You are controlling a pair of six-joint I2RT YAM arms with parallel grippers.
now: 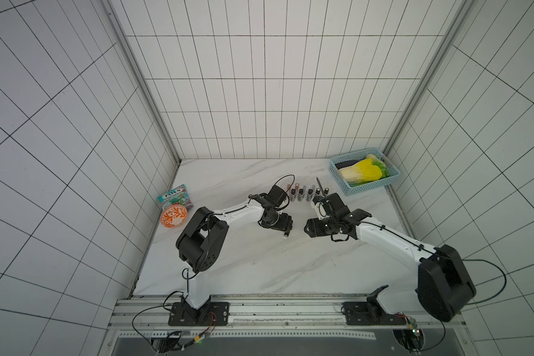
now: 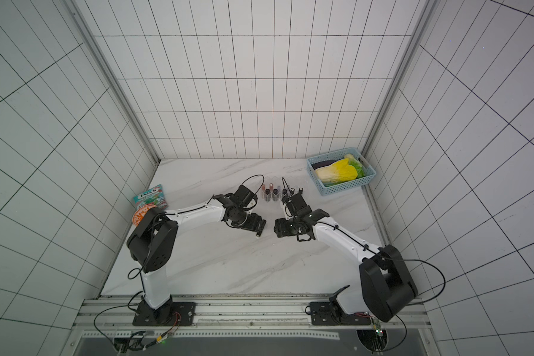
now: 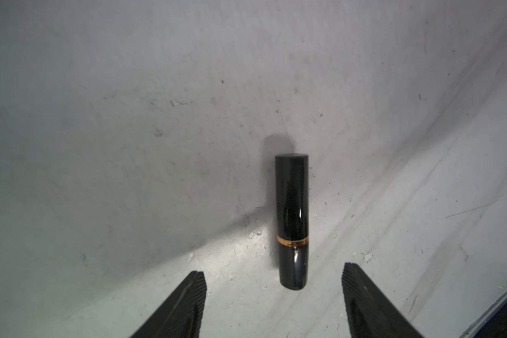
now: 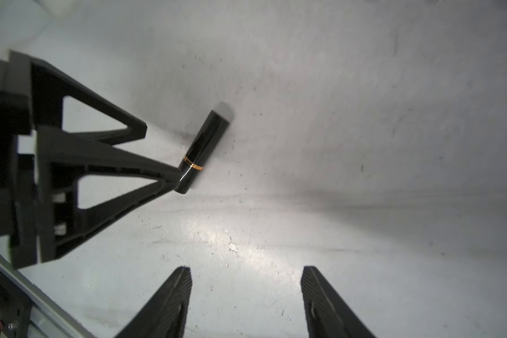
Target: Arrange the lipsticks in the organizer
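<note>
A black lipstick with a gold band lies flat on the table at the middle front, between my two grippers. My left gripper stands open above it, the lipstick lying beyond and between its fingertips in the left wrist view. My right gripper is open and empty, just to the right of the lipstick; the left gripper's fingers show beside it in the right wrist view. Behind both, several lipsticks stand upright in a row; whether an organizer holds them is too small to tell.
A blue basket of vegetables is at the back right. An orange-patterned round item and a colourful packet lie at the left edge. The front of the table is otherwise clear.
</note>
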